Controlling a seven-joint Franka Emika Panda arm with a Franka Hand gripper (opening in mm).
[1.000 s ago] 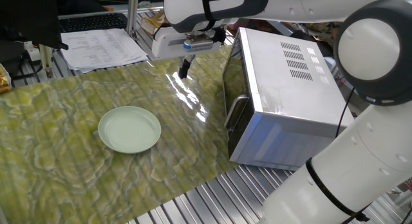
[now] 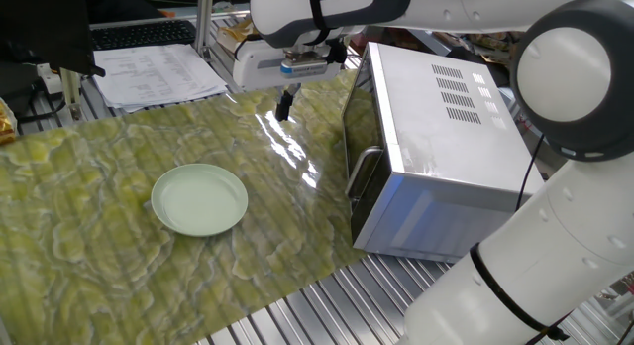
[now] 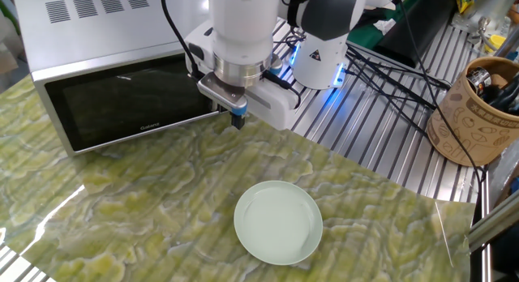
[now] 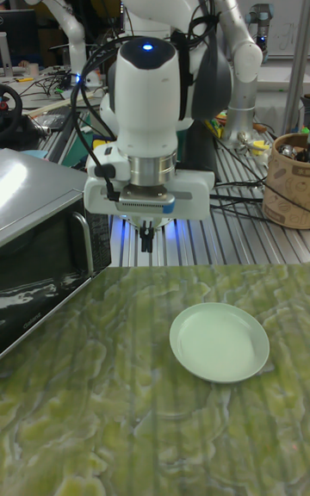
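Note:
My gripper (image 4: 146, 238) points down in the air, its dark fingers together and nothing showing between them. In exterior view 1 the gripper (image 2: 285, 105) hangs left of the microwave (image 2: 451, 117). A pale green round plate (image 2: 200, 199) lies flat on the green marbled mat, apart from the gripper, and its top is empty. Exterior view 2 has the plate (image 3: 278, 223) nearer the camera than the gripper (image 3: 238, 120). The silver microwave's dark door (image 3: 134, 102) is closed, with its handle (image 2: 365, 172) on the front. Its inside cannot be made out.
A brown patterned bucket (image 3: 466, 120) with dark items stands on the ribbed metal table. Papers (image 2: 158, 75) and a keyboard (image 2: 144, 35) lie beyond the mat. Around the plate the mat (image 2: 89, 256) is clear.

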